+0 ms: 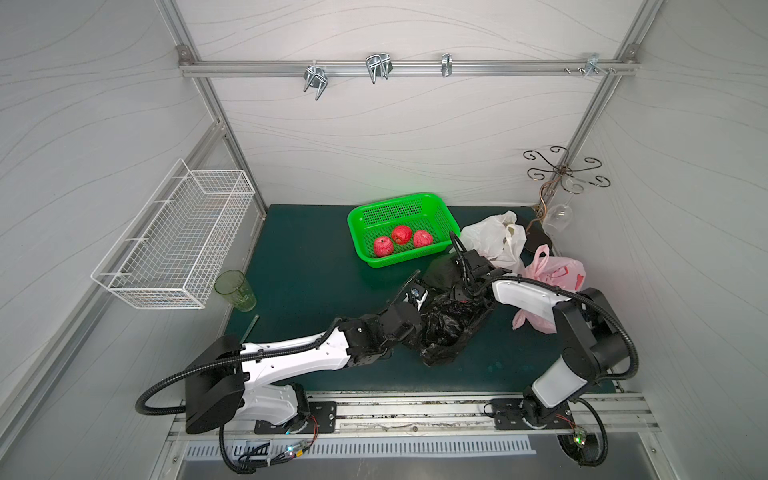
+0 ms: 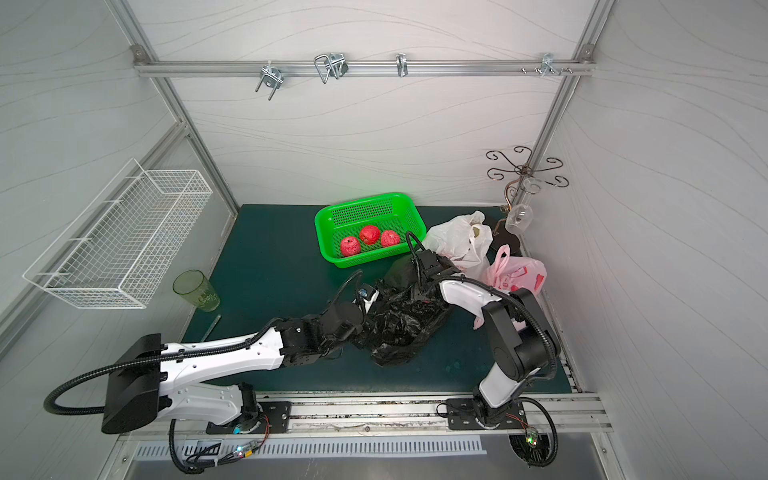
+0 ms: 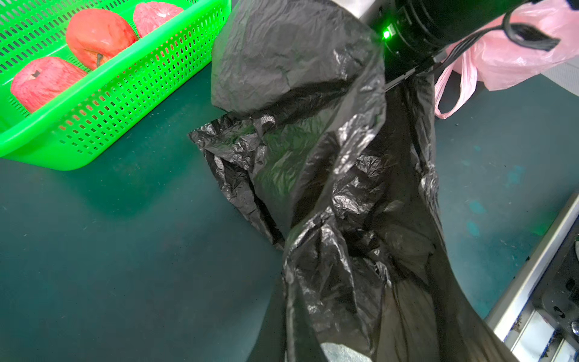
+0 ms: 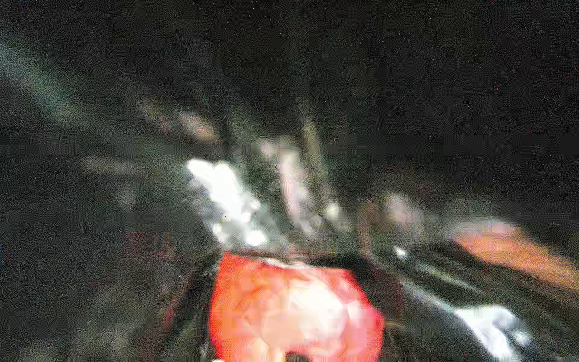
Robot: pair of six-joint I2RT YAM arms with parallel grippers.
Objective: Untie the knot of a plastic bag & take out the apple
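A crumpled black plastic bag [image 1: 448, 332] [image 3: 362, 253] lies at the middle front of the table. My left gripper [image 1: 412, 300] is at the bag's left side, shut; the plastic fills the middle and lower right of its wrist view, and the fingers show at the bottom. My right gripper [image 1: 460, 284] reaches into the top of the bag from the right, its fingers hidden. The right wrist view is dark and blurred, showing a red apple [image 4: 289, 307] low in the middle; whether the fingers grip it I cannot tell.
A green basket [image 1: 364, 240] with three apples stands behind the bag. A white bag [image 1: 488, 240], a pink bag [image 1: 560, 276] and a metal stand [image 1: 552, 188] crowd the right. A glass [image 1: 234, 289] stands left, below a wire basket [image 1: 176, 240]. The left-centre table is clear.
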